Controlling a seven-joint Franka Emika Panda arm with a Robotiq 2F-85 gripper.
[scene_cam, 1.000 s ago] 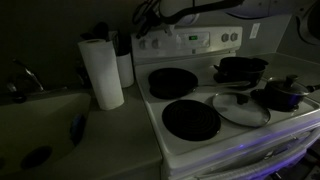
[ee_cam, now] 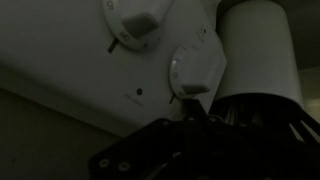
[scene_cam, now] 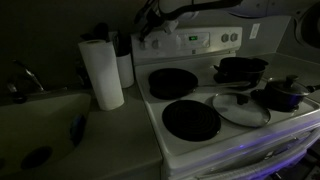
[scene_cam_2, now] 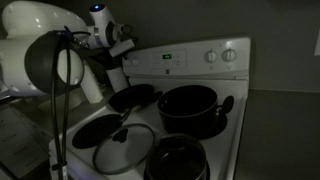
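My gripper is a dark shape at the bottom of the wrist view, shut, with nothing visible between its fingers. Its tips are close to a white stove knob; whether they touch it cannot be told. Another white knob sits farther up the same panel. In exterior view 1 the gripper is by the left end of the stove's back panel. From the other side, the arm's wrist appears above the panel's left end.
A black skillet, a pot, a glass lid and a lidded pan crowd the stovetop. A paper towel roll and a utensil holder stand left of the stove, beside the sink.
The arm has shifted slightly to the left, and the gripper's tips have moved down toward the knob. The cookware and other things have stayed in place.
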